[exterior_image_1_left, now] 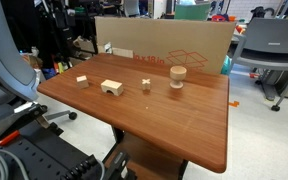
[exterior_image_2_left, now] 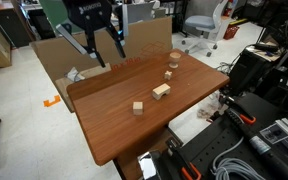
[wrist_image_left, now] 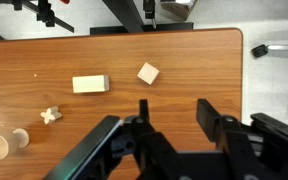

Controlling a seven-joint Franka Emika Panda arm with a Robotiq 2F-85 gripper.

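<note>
Four shapes of pale wood lie apart on the brown table. The small cube (exterior_image_1_left: pixel 81 80) is nearest the left end, turned at an angle beneath my gripper in the wrist view. Beside it lies a rectangular block (wrist_image_left: pixel 91 84), then a small cross-shaped piece (wrist_image_left: pixel 51 115). A round, cup-like piece (exterior_image_1_left: pixel 177 76) stands farthest along. High above the table, my gripper (exterior_image_2_left: pixel 112 61) has its fingers spread. Looking down from the wrist, the gap of my gripper is empty, with bare wood below.
A cardboard panel (exterior_image_1_left: pixel 164 39) lines the table's back edge. Bare tabletop (exterior_image_1_left: pixel 174 120) stretches across the front and right. Grey chairs (exterior_image_1_left: pixel 268 42) stand off the table, and a dark bench with cables (exterior_image_2_left: pixel 239 155) adjoins the near side.
</note>
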